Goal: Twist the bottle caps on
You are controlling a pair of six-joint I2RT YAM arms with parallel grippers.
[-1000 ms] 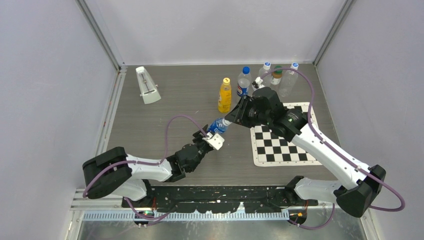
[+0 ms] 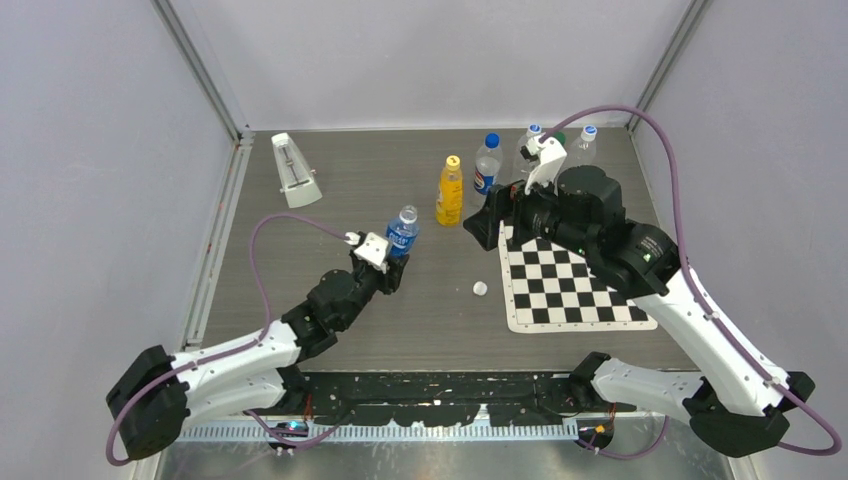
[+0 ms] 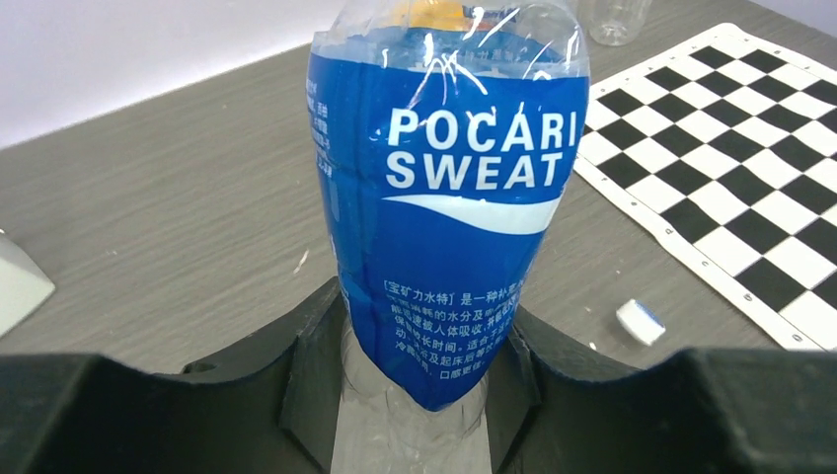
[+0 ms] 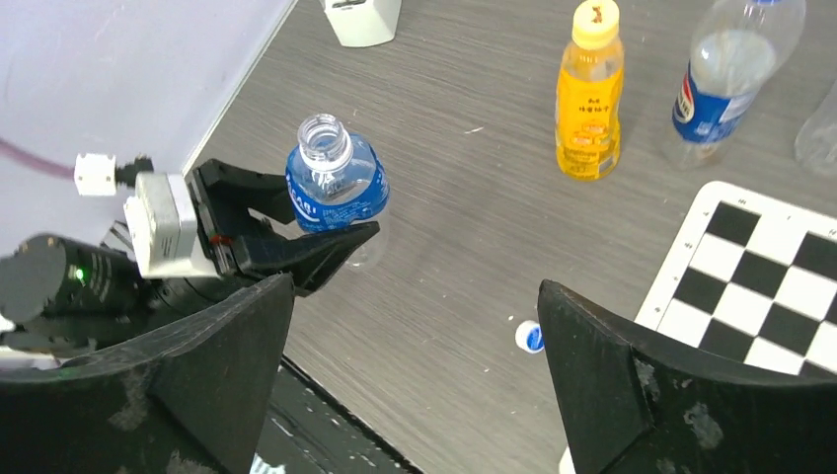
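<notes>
The blue-labelled Pocari Sweat bottle [image 2: 402,232] is held upright by my left gripper, shut on it. In the right wrist view its mouth [image 4: 324,138] is uncapped. A small white cap with some blue lies on the table beside the checkered board, also seen in the left wrist view [image 3: 641,322]. My right gripper [image 2: 495,215] stands open above the table, to the right of the held bottle, with nothing between its fingers.
A yellow bottle [image 2: 450,195], a blue-capped bottle [image 2: 486,160] and several other bottles stand at the back right. The checkered board [image 2: 555,320] covers the right side. A white object [image 2: 296,172] sits back left; the left middle is clear.
My left gripper has moved left with the bottle, which went from tilted to upright. My right gripper has moved right, away from the bottle top. The cap now shows on the table.
</notes>
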